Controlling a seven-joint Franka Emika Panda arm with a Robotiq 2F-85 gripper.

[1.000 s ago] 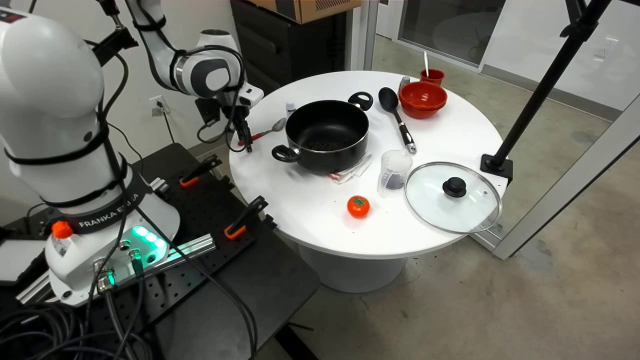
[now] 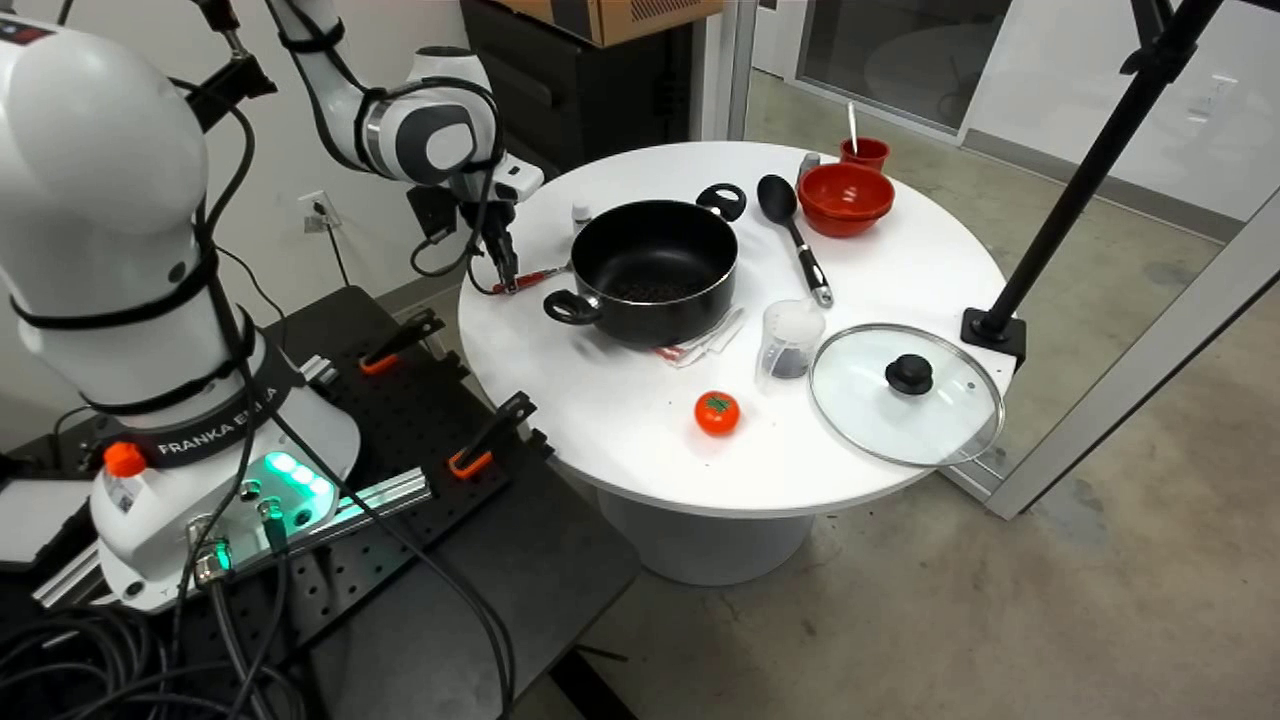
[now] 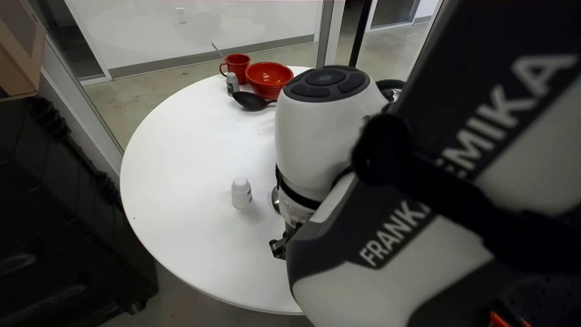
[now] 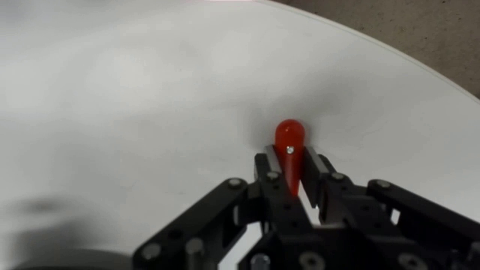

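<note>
A red-handled spoon (image 2: 536, 278) is near the table's left edge, just left of the black pot (image 2: 655, 288). My gripper (image 2: 509, 286) is shut on its handle, low over the table. In the wrist view the rounded red handle end (image 4: 290, 132) pokes out between the two fingertips, a small bright dot on it. The spoon's metal bowl is hard to make out beside the pot. In exterior view 2 the arm hides most of the gripper and the spoon.
A small white bottle (image 3: 241, 192) stands behind the pot. A black ladle (image 2: 795, 235), red bowls (image 2: 846, 199), a red mug (image 3: 238, 66), a clear cup (image 2: 789, 340), a tomato (image 2: 716, 413) and a glass lid (image 2: 908, 395) are on the table (image 2: 600, 420). Clear space lies around the bottle.
My gripper has shifted slightly right, toward the pot. The spoon has moved with it; its bowl, plain to see before, is now up against the pot's outline.
</note>
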